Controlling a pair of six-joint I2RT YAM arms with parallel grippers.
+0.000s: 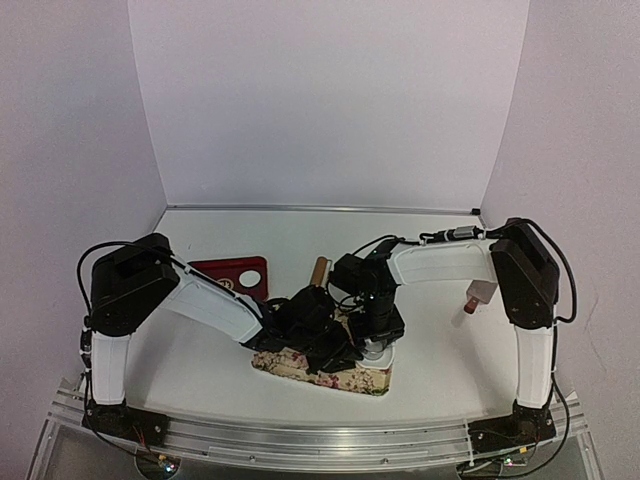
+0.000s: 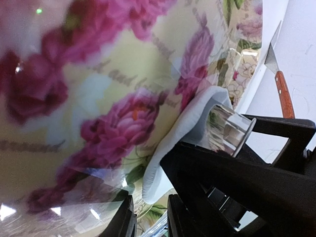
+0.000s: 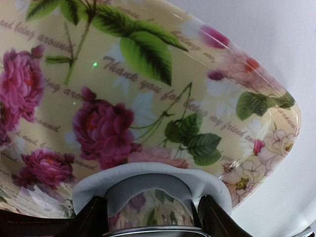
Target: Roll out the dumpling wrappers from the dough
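Observation:
A white sheet of dough (image 3: 148,168) lies on the floral board (image 1: 290,368), with a clear round cutter (image 3: 150,210) standing on it. My right gripper is at the cutter, a finger on either side, shut on it. My left gripper is low over the board just beside the dough and the right gripper. Its fingertips are apart at the bottom of the left wrist view, with no held object clearly visible between them.
A red tray (image 1: 230,270) lies at the back left. A wooden handle (image 1: 320,268) sticks out behind the board. A scraper (image 2: 284,94) with wooden handle lies on the right. The table's right side is mostly clear.

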